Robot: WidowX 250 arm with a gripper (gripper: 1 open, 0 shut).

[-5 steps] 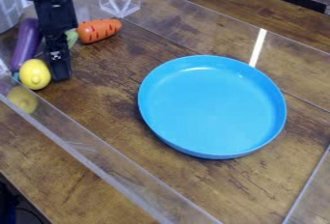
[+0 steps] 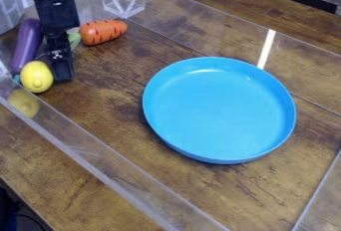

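The black gripper (image 2: 54, 51) reaches down at the left edge among toy produce: a purple eggplant (image 2: 26, 42), a yellow lemon-like toy (image 2: 36, 76) just in front of it, an orange carrot (image 2: 103, 31) to its right and a pale green item (image 2: 74, 40) partly hidden behind it. The fingers are dark and small here, so what lies between them is hard to see. A large blue plate (image 2: 218, 109) lies empty on the right.
Clear plastic walls border the wooden work surface (image 2: 114, 125), close to the gripper on the left and along the front. The wood between the produce and the plate is bare.
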